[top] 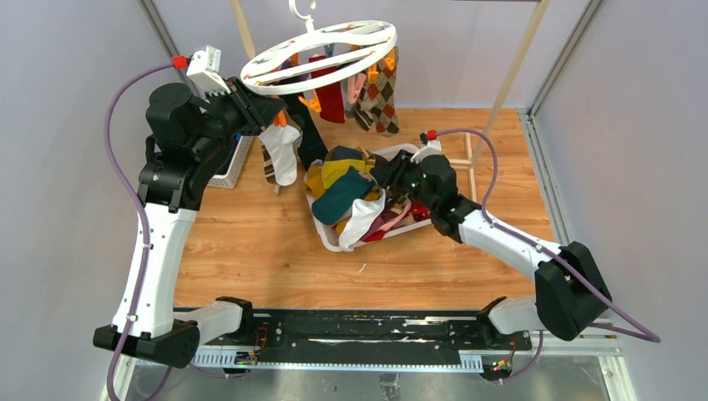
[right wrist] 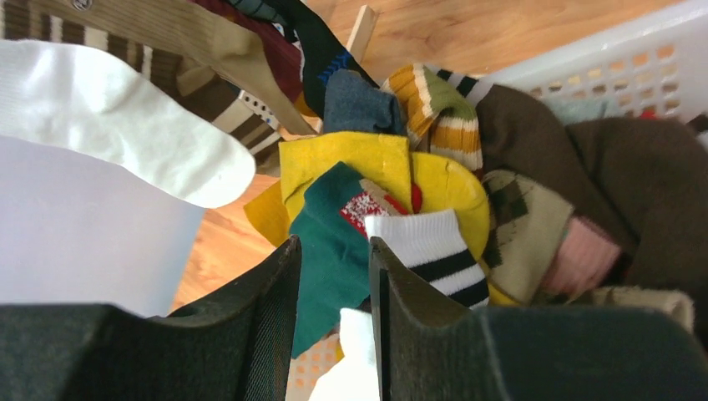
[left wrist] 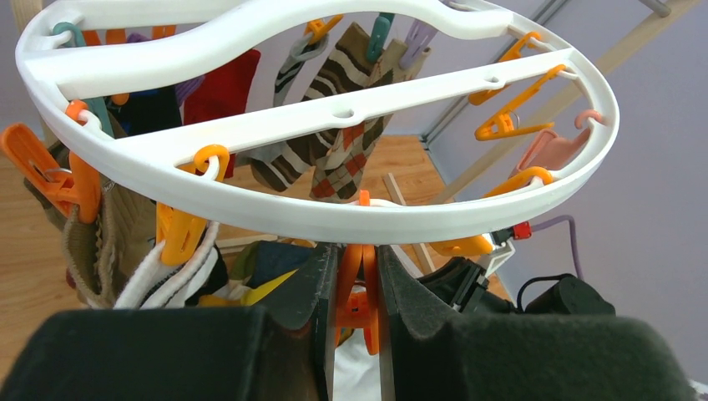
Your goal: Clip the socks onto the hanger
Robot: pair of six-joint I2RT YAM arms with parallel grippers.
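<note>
My left gripper is shut on an orange clip [left wrist: 356, 311] hanging under the near rim of the white round hanger [left wrist: 334, 215]. In the top view it stands at the hanger's left edge. Over the sock basket [top: 334, 241], my right gripper is open, with a gap between its fingers. A white sock with black stripes [right wrist: 430, 251] lies on the pile behind and beside its right finger; in the top view the white sock [top: 361, 221] drapes over the basket's near part. Several socks hang from other clips, among them a white sock [top: 284, 154] at the left.
A teal sock [right wrist: 330, 251] and yellow socks [right wrist: 351, 163] fill the basket around the right gripper. Wooden posts [top: 519, 63] stand behind on the right. A second white basket [top: 230, 175] is at the left. The front floor is clear.
</note>
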